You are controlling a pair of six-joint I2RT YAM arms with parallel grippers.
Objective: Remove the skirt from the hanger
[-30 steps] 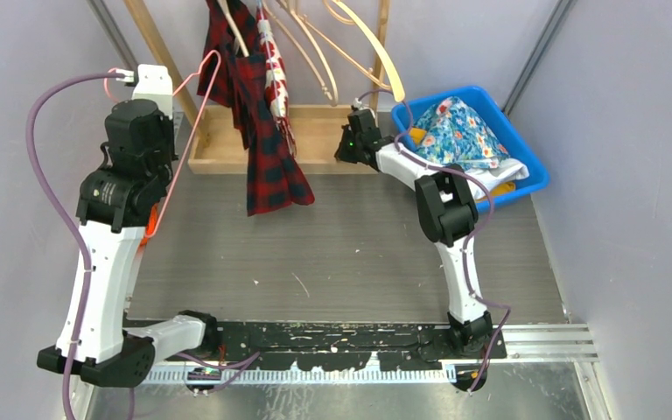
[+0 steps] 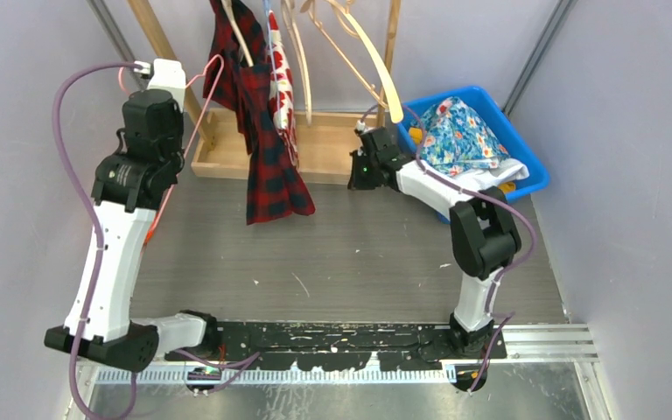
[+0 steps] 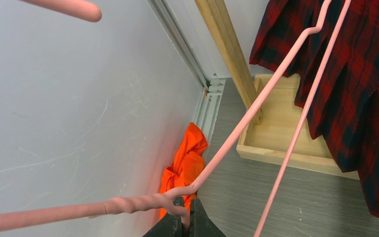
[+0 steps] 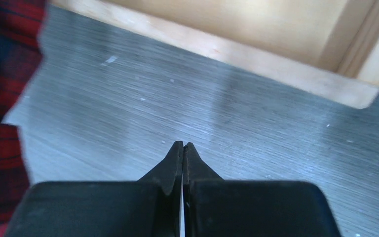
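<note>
The red-and-black plaid skirt (image 2: 271,175) hangs from the rack beside a red-and-white patterned garment (image 2: 282,79). My left gripper is shut on a pink hanger (image 3: 237,128) at its twisted neck; the hanger carries no clothing that I can see and is held up at the left of the top view. My right gripper is shut, nothing between its fingertips, over the grey floor in front of the wooden rack base (image 4: 276,64), with plaid cloth at the left of its view.
Several empty wooden hangers (image 2: 376,61) hang at the rack's right. A blue bin (image 2: 529,166) of crumpled cloths stands at the right. Orange cloth (image 3: 185,158) lies by the left wall. The front floor is clear.
My right arm has pulled back toward the front, its gripper a little lower in the top view. My left arm with the pink hanger has shifted slightly right and up.
</note>
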